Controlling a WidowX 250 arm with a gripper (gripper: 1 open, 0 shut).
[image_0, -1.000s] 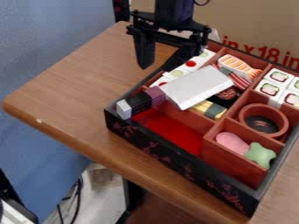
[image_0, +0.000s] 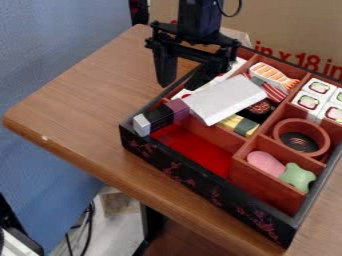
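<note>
The black gripper (image_0: 189, 65) hangs over the back left corner of a black bento box (image_0: 187, 176) with red dividers, its two fingers spread apart. A white slab (image_0: 226, 99) lies across the upper left compartments, beside a dark purple-and-grey block (image_0: 162, 117). The box also holds sushi-like pieces (image_0: 318, 94), a striped piece (image_0: 273, 76), a red ring (image_0: 299, 138), a pink oval (image_0: 265, 163) and a green piece (image_0: 297, 176). Whether anything sits between the fingertips is hard to tell.
The wooden table (image_0: 80, 115) has free room left of the box. A cardboard box (image_0: 294, 30) stands behind, and a blue surface (image_0: 40, 60) lies beyond the table's left edge.
The gripper has moved slightly down toward the box's back left corner, now covering more of the pieces there. The items in view appear unmoved.
</note>
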